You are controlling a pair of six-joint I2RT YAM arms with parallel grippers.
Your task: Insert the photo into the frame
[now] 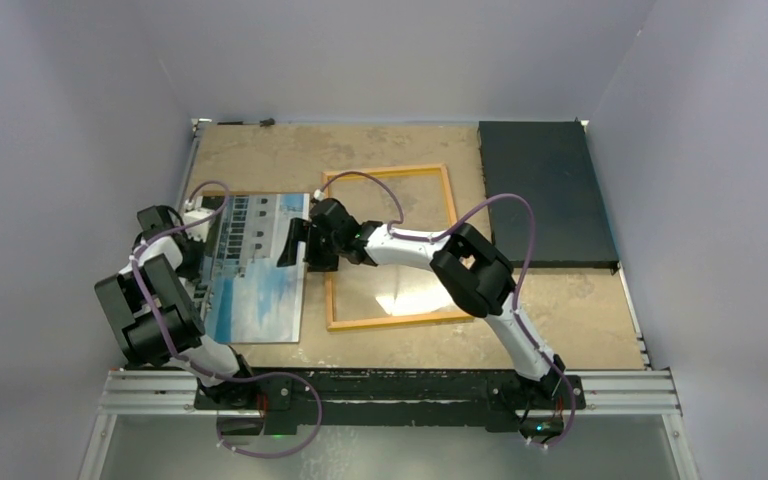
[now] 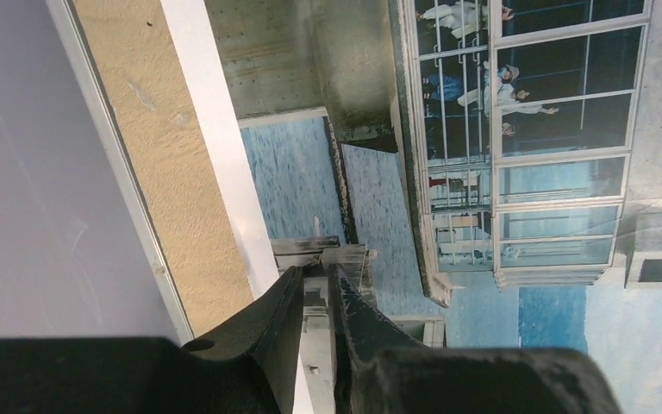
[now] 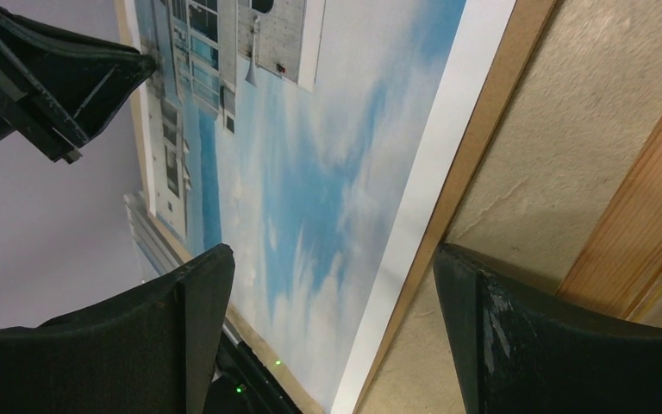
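Note:
The photo (image 1: 260, 285), a building against blue sky with a white border, lies flat at the table's left; a thin brown edge shows beneath its right border in the right wrist view. To its right is the wooden frame (image 1: 400, 324) with a clear pane. In the left wrist view my left gripper is narrowly open over the photo's left border; a slim gap shows between the fingertips, holding nothing visible. My right gripper stands wide open across the photo's right edge, one finger (image 3: 202, 293) over the picture, the other (image 3: 474, 302) beyond the edge.
A large black panel (image 1: 545, 195) lies at the right of the table. Bare table (image 1: 560, 320) is free in front of that panel, and along the back. Grey walls close in the left, right and back sides.

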